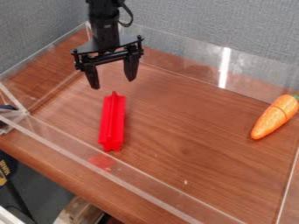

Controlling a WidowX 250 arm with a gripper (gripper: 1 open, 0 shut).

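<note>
My black gripper (112,68) hangs above the left part of the wooden surface, fingers spread wide apart and nothing between them. Just below and in front of it lies a long red object (112,122), running front to back. An orange toy carrot (274,117) lies at the far right of the surface, tilted diagonally.
Clear plastic walls (222,66) border the wooden surface (187,149). The middle and front right of it are bare. A small dark item sits at the left edge, partly out of view.
</note>
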